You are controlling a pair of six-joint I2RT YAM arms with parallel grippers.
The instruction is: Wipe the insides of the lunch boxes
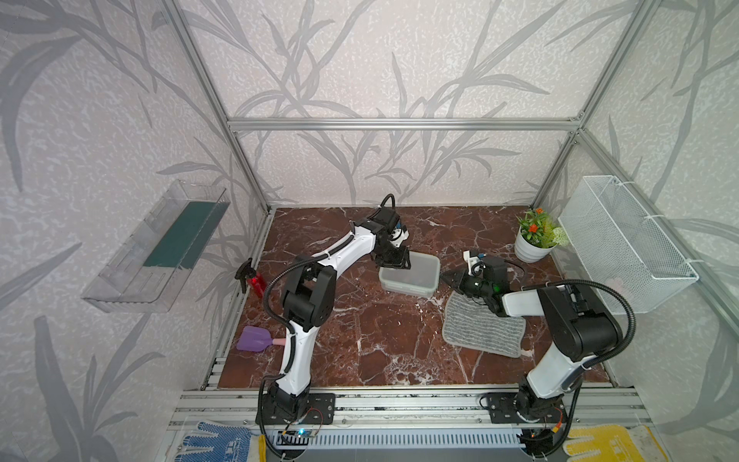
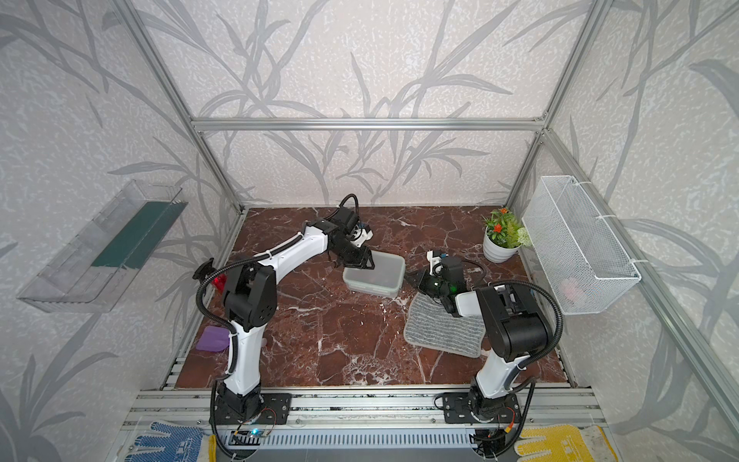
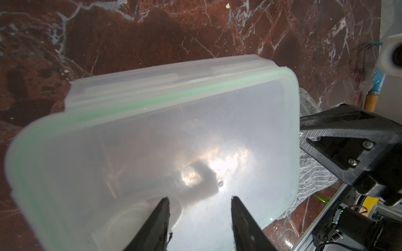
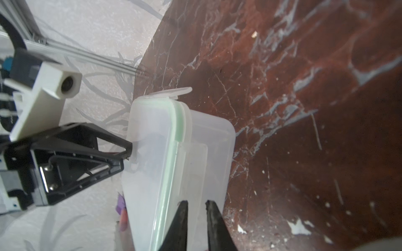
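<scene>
A clear, rectangular lunch box with a pale green seal stands mid-table, its translucent lid on. In the right wrist view one side latch flap sticks outward; another flap hangs along the near side. Over the box's left part is my left gripper, its fingers apart with nothing gripped between them. My right gripper, at the box's right end, has its fingertips slightly apart; nothing shows held. Whether these fingers touch the box, I cannot tell.
A grey cloth lies under the right arm. A potted plant stands at the back right. At the left are a red bottle and a purple scoop. The front middle table is clear.
</scene>
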